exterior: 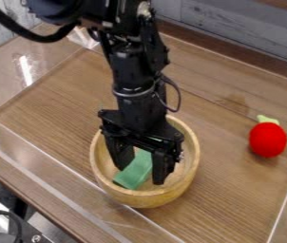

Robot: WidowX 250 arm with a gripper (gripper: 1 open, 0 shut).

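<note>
A wooden bowl (155, 194) rests on the wooden table in the centre of the camera view. Inside it lies a green object (132, 172). The black gripper (139, 163) is down in the bowl, open, with its fingers around the upper part of the green object, which they partly hide. Whether they touch it I cannot tell.
A red round object (268, 140) with a pale green top sits on the table at the right. The table (45, 104) is clear to the left and behind the bowl. A wall runs along the back.
</note>
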